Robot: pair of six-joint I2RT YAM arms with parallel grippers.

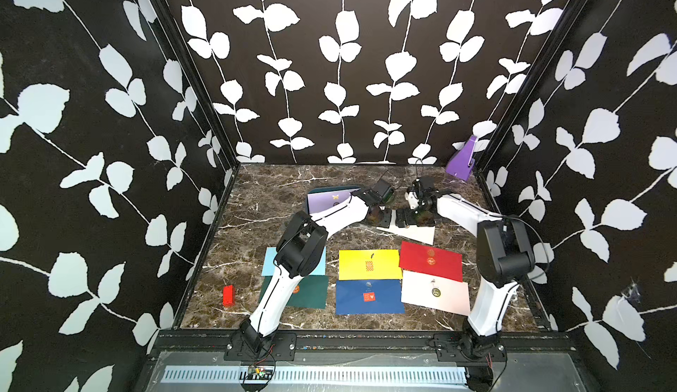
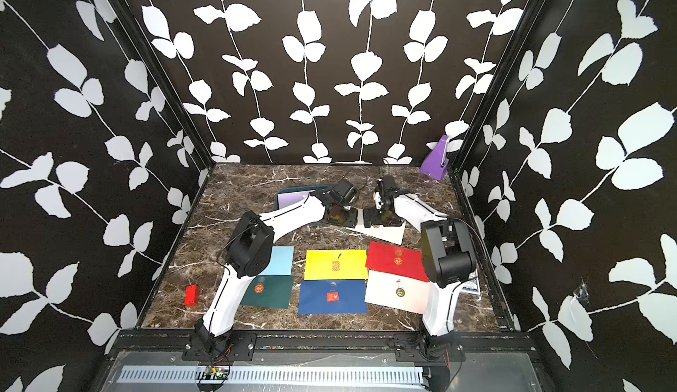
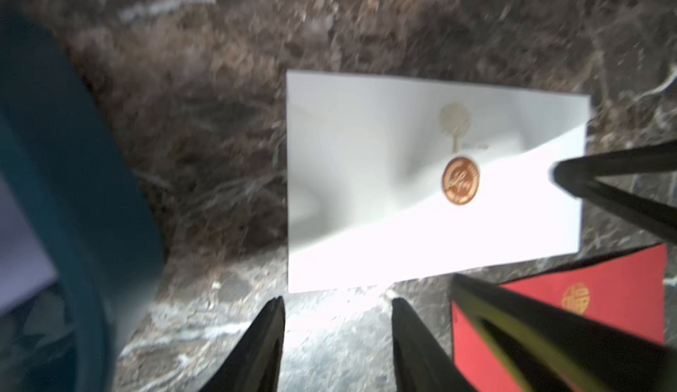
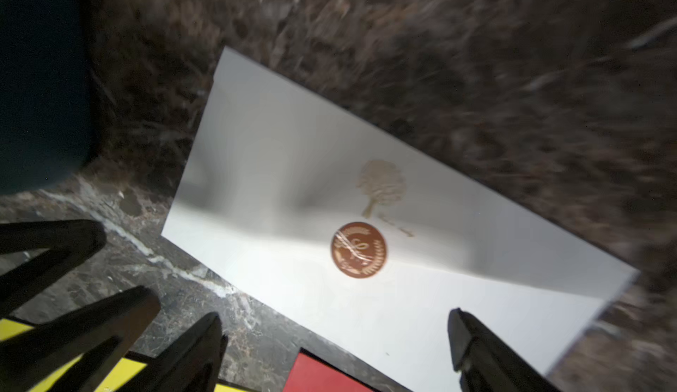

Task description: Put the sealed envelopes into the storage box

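A white envelope (image 1: 421, 234) with a round brown seal lies flat on the marble table, slightly tilted. Over its right part my right gripper stands open, fingers wide apart; whether they touch the paper I cannot tell. My left gripper, its fingers parted with nothing between them, is just off the envelope's edge. Left of it stands the dark teal storage box (image 3: 105, 251), holding a lilac envelope (image 1: 329, 199). Nearer the front lie a yellow envelope (image 1: 369, 265), blue envelope (image 1: 369, 297), red envelope (image 1: 431, 260), cream envelope (image 1: 435, 291), light blue envelope (image 2: 281, 260) and green envelope (image 2: 266, 291).
Both grippers are close together, with the right gripper's dark fingers (image 3: 613, 173) reaching into the left wrist view. A small red object (image 1: 227, 295) lies at the front left. A purple object (image 1: 461, 159) stands in the back right corner. Bare table is free behind the grippers.
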